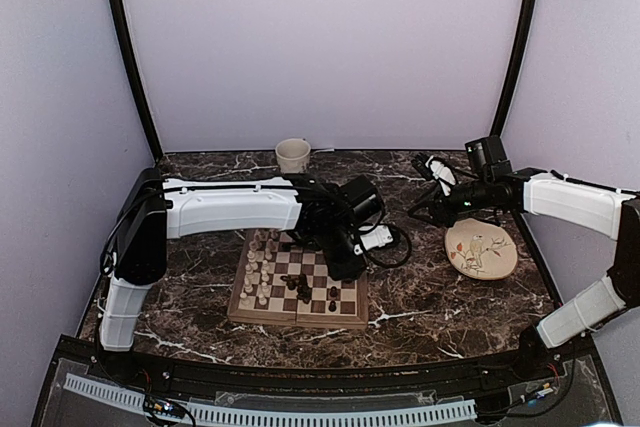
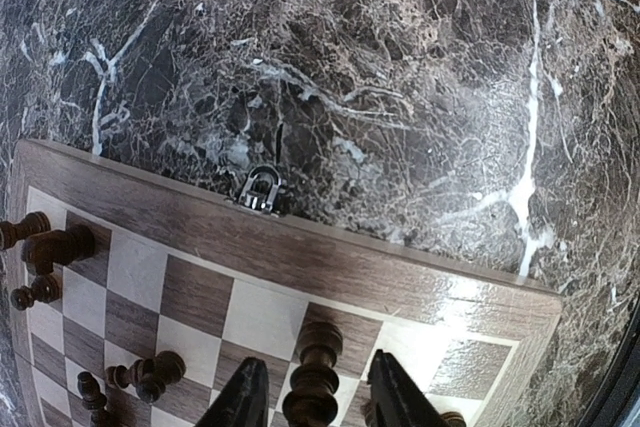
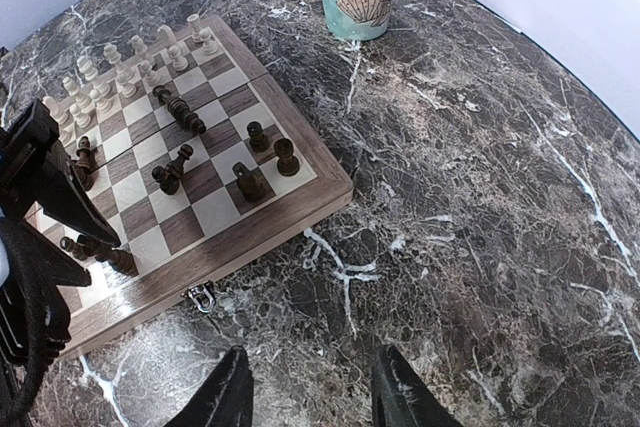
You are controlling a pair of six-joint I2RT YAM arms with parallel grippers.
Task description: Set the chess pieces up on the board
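Observation:
The chessboard [image 1: 330,321] lies on the table, with pale pieces [image 3: 100,87] grouped along one side. On the opposite side some dark pieces stand, among them one by the corner [image 3: 285,157]; others, such as a long one [image 3: 180,112], lie on their sides mid-board. My left gripper is low over the board's edge row, its fingers apart on either side of a dark piece [image 2: 320,352], with gaps showing in the left wrist view. Away from the board, right of it, my right gripper hangs open above bare table, nothing between its fingers.
A mug [image 1: 292,155] stands behind the board. To the right lies a round plate [image 1: 480,250] with a bird picture, near the right arm. A small metal clasp [image 2: 262,189] sticks out from the board's edge. Table between board and plate is free.

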